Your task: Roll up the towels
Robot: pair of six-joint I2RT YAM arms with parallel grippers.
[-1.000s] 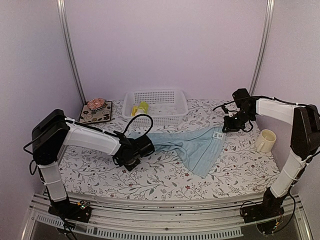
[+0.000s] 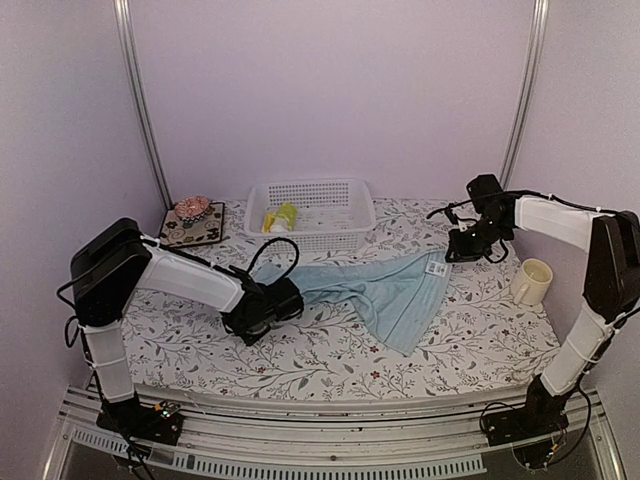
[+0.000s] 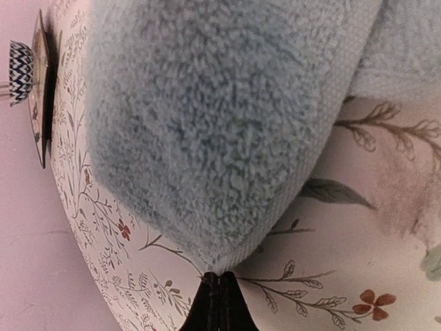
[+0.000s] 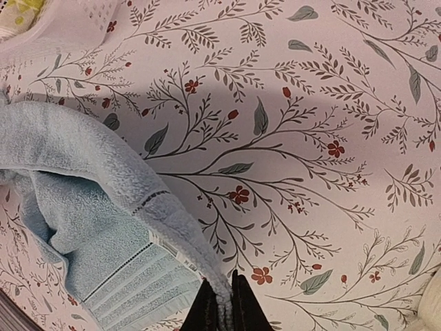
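Note:
A light blue towel with a label lies loosely spread and bunched across the middle of the floral-patterned table. My left gripper is low at the towel's left part; in the left wrist view its shut fingertips meet the tip of a towel corner. How much cloth is between them, if any, is hard to see. My right gripper is shut on the towel's upper right corner, raised a little, with the cloth running from its fingers leftward.
A white basket with yellow items stands at the back. A board with a pink bowl is at the back left. A cream mug stands at the right. The front of the table is clear.
The top view shows both arms almost still, with very slight shifts of the left arm and right wrist. The towel looks almost unchanged.

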